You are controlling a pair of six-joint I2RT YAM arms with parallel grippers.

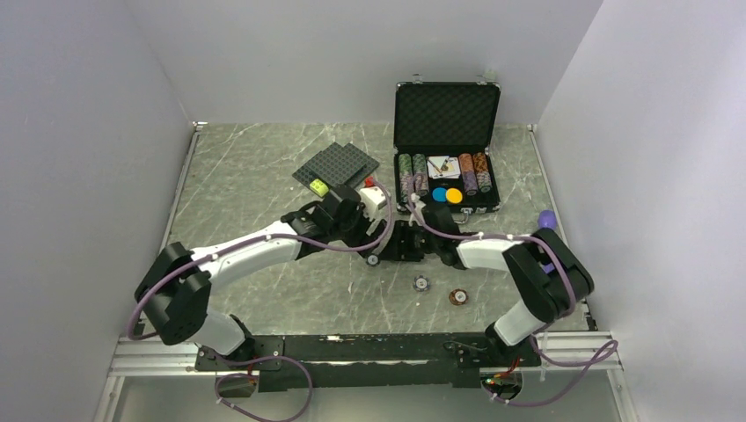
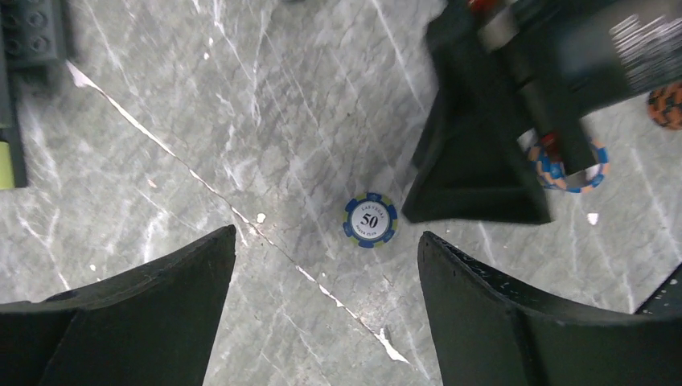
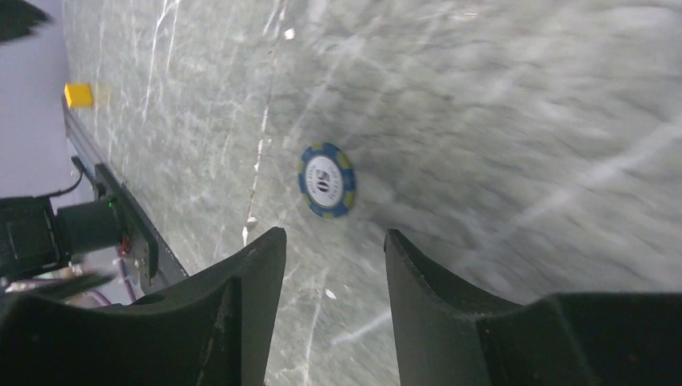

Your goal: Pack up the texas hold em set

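A blue-rimmed 50 chip (image 1: 372, 260) lies flat on the marble between my two grippers. In the left wrist view the chip (image 2: 370, 219) sits between and beyond the spread fingers of my left gripper, with the right gripper's dark body just beside it. In the right wrist view the chip (image 3: 326, 180) lies ahead of the open fingers of my right gripper, neither holding anything. The open chip case (image 1: 447, 134) stands at the back right, holding chip rows, cards and two coloured discs.
Two more chip groups (image 1: 421, 284) lie at the front right. Dark grid plates (image 1: 334, 163) with a yellow block (image 1: 318, 186) lie at the back, a purple object (image 1: 547, 220) by the right wall. The left of the table is clear.
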